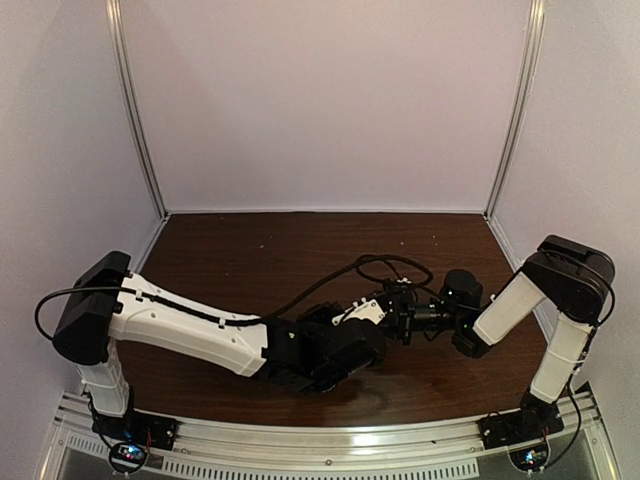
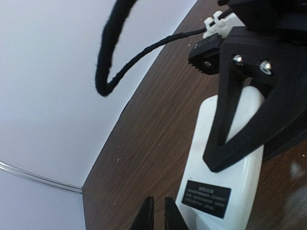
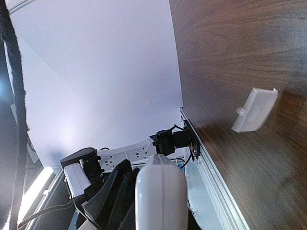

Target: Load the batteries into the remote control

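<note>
A white remote control with a dark label is held in my right gripper, which is shut on it; its white end (image 3: 160,196) also fills the bottom of the right wrist view. My left gripper's dark fingertips (image 2: 170,215) show at the bottom of the left wrist view, close beside the remote; how wide they stand is unclear. A pale plastic piece (image 3: 254,110), perhaps the battery cover, is falling toward the table. No batteries can be made out. In the top view the left arm hides most of the remote.
The dark wooden table (image 1: 240,250) is bare toward the back. Walls surround it, and a metal rail (image 1: 330,435) runs along the front edge. The two arms meet right of centre, with cable loops above them.
</note>
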